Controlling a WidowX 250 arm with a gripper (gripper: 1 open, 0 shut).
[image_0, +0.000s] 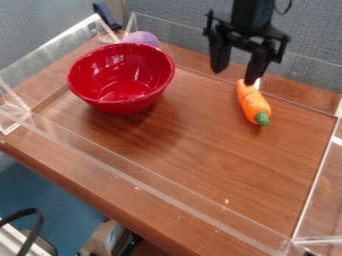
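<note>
The black gripper (241, 60) hangs high at the back, its two fingers apart with nothing seen between them, above the top end of an orange carrot (253, 101). The carrot lies on the wooden table right of centre, green tip toward the front. A red bowl (120, 98) sits on the left of the table, with a purple object (139, 38) behind it, partly hidden by the bowl.
Clear plastic walls edge the table (160, 180) on the sides and back. The middle and front of the wooden surface are clear. A black cable and other items lie off the table at the lower left.
</note>
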